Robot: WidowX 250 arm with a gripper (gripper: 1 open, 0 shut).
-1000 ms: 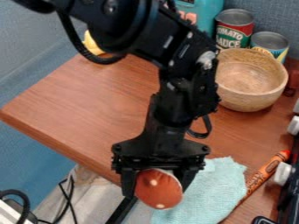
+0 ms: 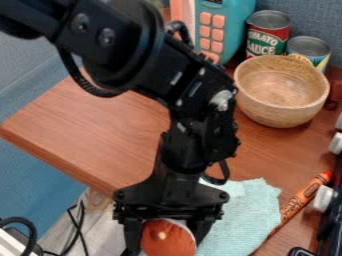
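Note:
My black gripper [image 2: 168, 232] points down at the front of the table, around a round orange-red object [image 2: 168, 240] with pale spots, at the bottom edge of the view. Its fingers are partly hidden, so whether they press on the object is unclear. A pale teal cloth [image 2: 247, 218] lies beside and partly behind it.
A wooden bowl [image 2: 281, 95], a tomato sauce can [image 2: 267, 33], another can [image 2: 309, 48] and a teal toy appliance [image 2: 207, 20] stand at the back. A carrot-coloured crayon [image 2: 305, 202] and bottles line the right. The left tabletop [image 2: 87, 135] is clear.
The arm has shifted left over the last second, uncovering more of the teal appliance. The gripper and round object have moved slightly left and down.

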